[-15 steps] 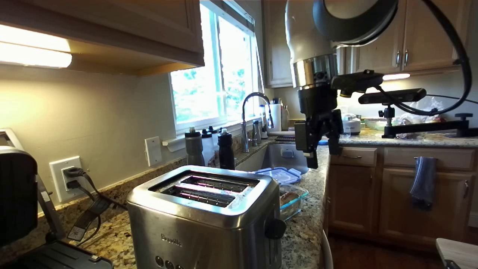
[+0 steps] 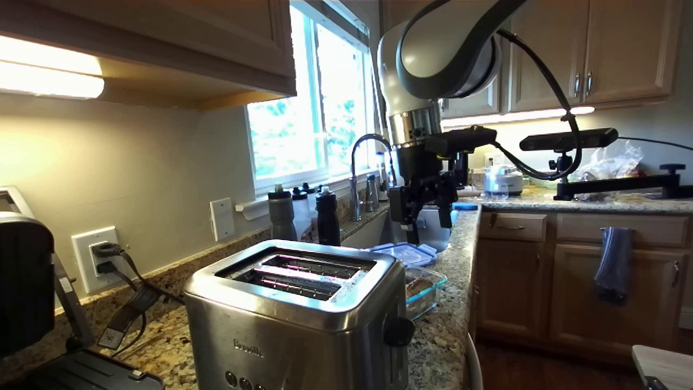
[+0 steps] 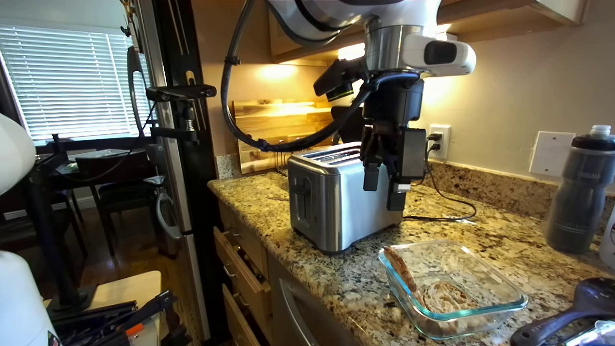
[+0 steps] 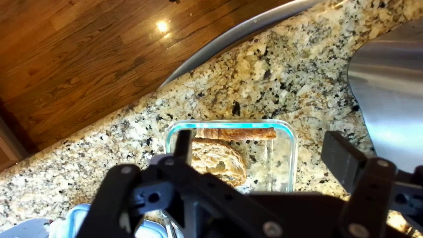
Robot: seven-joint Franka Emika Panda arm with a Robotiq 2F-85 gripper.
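My gripper [image 2: 429,227] hangs above the counter with its fingers apart and nothing between the fingers. In the wrist view, one finger [image 4: 341,158] is over the granite and the other [image 4: 183,144] overlaps the glass container's left side. The clear glass container [image 3: 496,308] holds bread: one slice [image 4: 220,158] lies flat, and another piece [image 4: 238,133] leans on edge along one wall. A steel two-slot toaster [image 2: 292,338] stands beside the container. Its visible slots look empty in exterior view 1. My arm hides part of the container in the wrist view.
Several bottles [image 2: 328,218] stand along the window wall. A blue-rimmed lid [image 2: 406,253] lies beyond the container, towards the sink. A black utensil [image 3: 568,314] rests near the container. The toaster's cord [image 3: 455,210] crosses the counter by the wall.
In exterior view 1 the arm and gripper have moved left, and the arm has turned somewhat. The gripper's height looks much the same. Toaster, container and lid have not moved.
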